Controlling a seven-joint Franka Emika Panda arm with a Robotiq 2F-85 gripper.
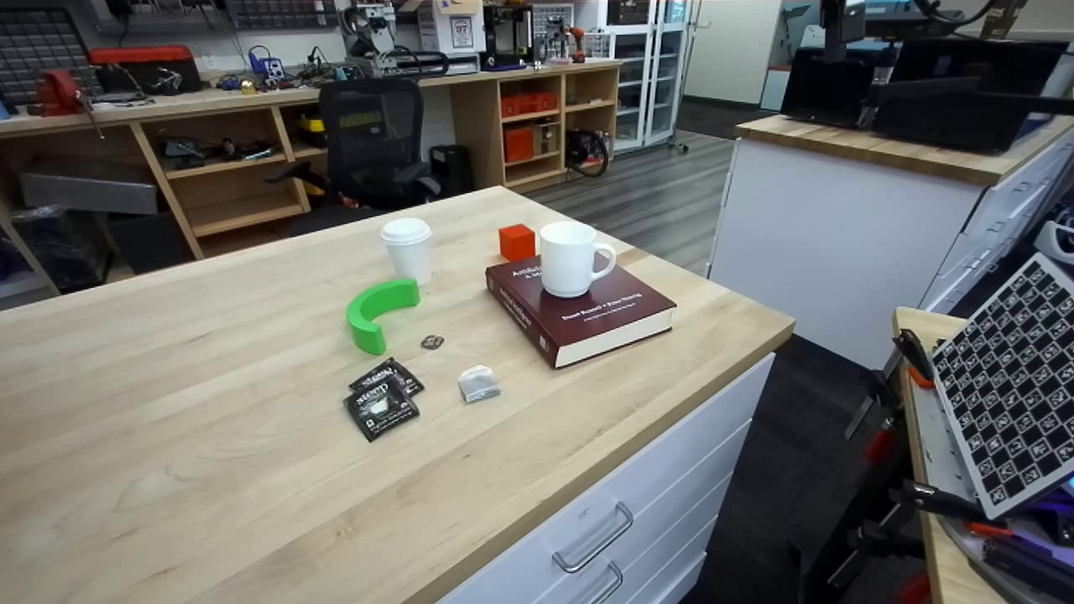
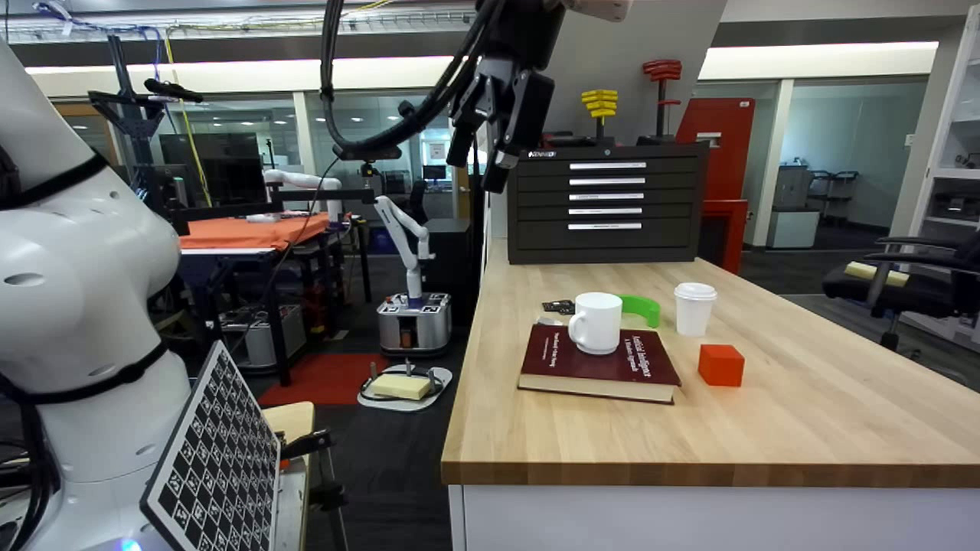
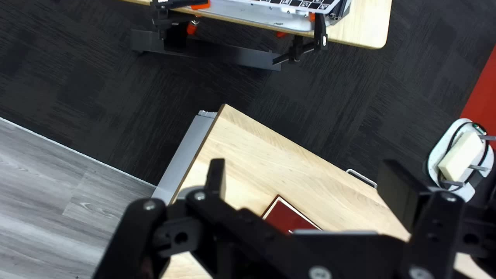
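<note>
A white mug stands upright on a dark red book, with an orange-red cube beside the book. Also on the table are a lidded white paper cup, a green curved piece, black tea packets, a tea bag and a small dark flat piece. High above the table's near end, clear of all these things, hangs my gripper. In the wrist view my gripper is open, its fingers far apart and empty; only a corner of the book shows below.
A black tool chest stands at the table's far end in exterior view 2. A patterned calibration board leans near the arm's base. The front left of the tabletop is bare in exterior view 1.
</note>
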